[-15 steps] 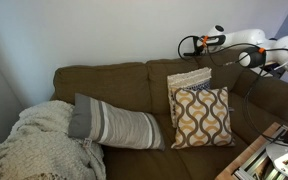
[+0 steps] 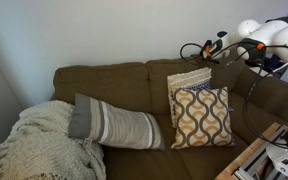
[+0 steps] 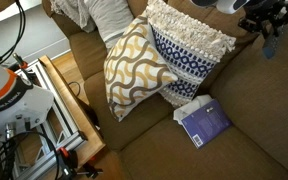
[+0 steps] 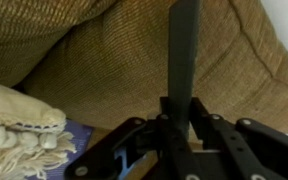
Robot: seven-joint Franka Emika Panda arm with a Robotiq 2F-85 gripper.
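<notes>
My gripper is shut on a long, dark, flat object (image 4: 182, 50) that looks like a remote control. It sticks out past the fingertips in the wrist view. Exterior view 2 has the gripper (image 3: 269, 30) at the upper right, with the object (image 3: 271, 46) hanging below it in front of the brown sofa back. From exterior view 1, the gripper (image 2: 210, 50) is seen near the top of the sofa back, too small to make out what it holds.
On the brown sofa (image 3: 246, 155) lie a blue-purple book (image 3: 204, 123), a yellow-patterned pillow (image 3: 134, 70) and a fringed cream pillow (image 3: 189, 40). A striped grey pillow (image 2: 124, 125) and a white knitted blanket (image 2: 49, 145) are farther left in exterior view 1. Right by the book, there is something white on the seat.
The arm and gripper have shifted to the right along the top of the sofa back in exterior view 1. Pillows and blanket stay where they were.
</notes>
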